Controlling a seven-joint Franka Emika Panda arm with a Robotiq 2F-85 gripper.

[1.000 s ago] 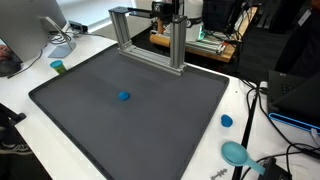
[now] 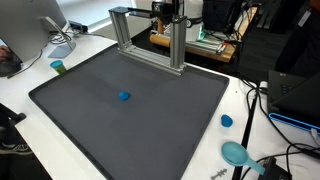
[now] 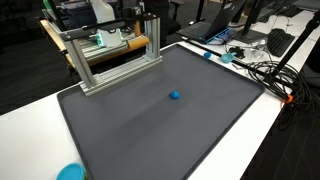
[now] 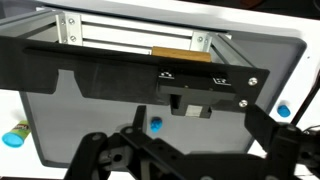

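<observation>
In the wrist view my gripper is open, its two dark fingers spread wide and nothing held between them. It hangs over a black crossbar with a black-and-silver fitting [image 4: 193,96] on it, which shows between the fingers. Behind the bar lies an orange-brown block [image 4: 182,53]. A small blue piece [image 2: 124,96] rests on the dark grey board [image 2: 130,130], well away from the metal frame [image 2: 150,58] at the board's far edge. In the second exterior view, the same blue piece [image 3: 174,95] sits alone on the board.
A green-and-blue can [image 2: 58,67] stands beyond the board's left corner. To the right of the board are a round blue piece [image 2: 226,121] and a teal dish [image 2: 240,156], close to black cables [image 2: 285,150]. Most of the board is bare.
</observation>
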